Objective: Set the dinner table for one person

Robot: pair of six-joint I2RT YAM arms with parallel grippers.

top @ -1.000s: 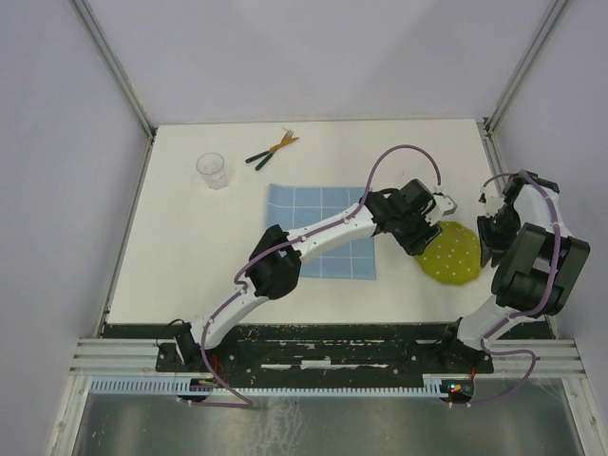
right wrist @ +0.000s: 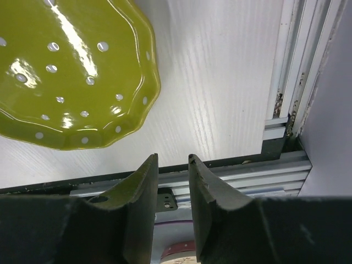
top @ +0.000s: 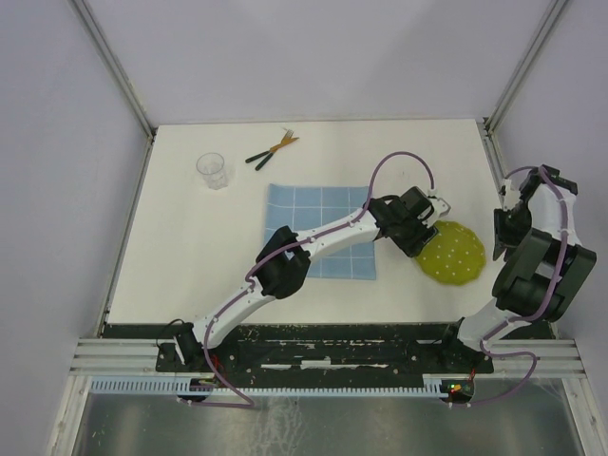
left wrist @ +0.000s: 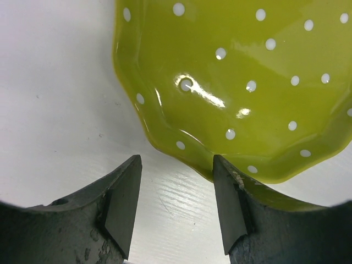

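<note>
A green plate with white dots (top: 453, 255) lies on the right side of the white table. Over its left edge is my left gripper, open; in the left wrist view one fingertip (left wrist: 221, 170) overlaps the plate's rim and the other is clear of it. Whether they touch cannot be told. My right gripper is open and empty, to the right of the plate near the table's edge. A blue checked placemat (top: 328, 261) lies mid-table, partly hidden under the left arm. Fork and knife (top: 284, 140) lie at the back, with a clear glass (top: 212, 170) to their left.
Bare white tabletop (top: 180, 256) stretches across the left side, and the back right is clear too. A metal frame rail (right wrist: 308, 60) runs along the table's right edge, close to my right gripper.
The right arm has moved a little to the right, away from the plate. My left gripper has shifted slightly. The plate has not visibly moved.
</note>
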